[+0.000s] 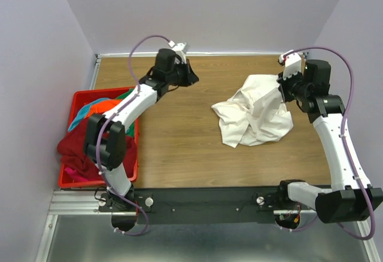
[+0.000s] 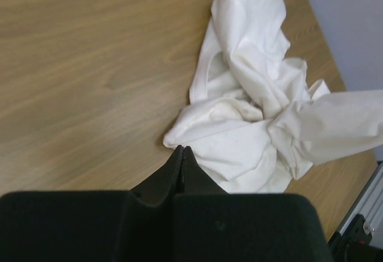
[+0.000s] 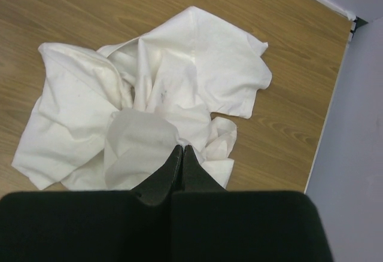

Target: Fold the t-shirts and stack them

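Observation:
A crumpled white t-shirt (image 1: 254, 115) lies on the right half of the wooden table, part of it raised toward my right gripper (image 1: 283, 97). That gripper is shut on the cloth, which rises to its fingertips in the right wrist view; the exact pinch is hard to make out. Up and to the left of the shirt, my left gripper (image 1: 195, 80) is shut, with nothing showing between its fingers. From the left wrist, the shirt (image 2: 245, 82) appears beyond the fingertips, its lifted part stretching off to the right.
A red bin (image 1: 75, 109) at the left holds several coloured cloths, among them a dark red cloth (image 1: 81, 142) and an orange cloth (image 1: 103, 107). Bare table (image 1: 179, 148) lies between bin and shirt. Walls stand behind and on both sides.

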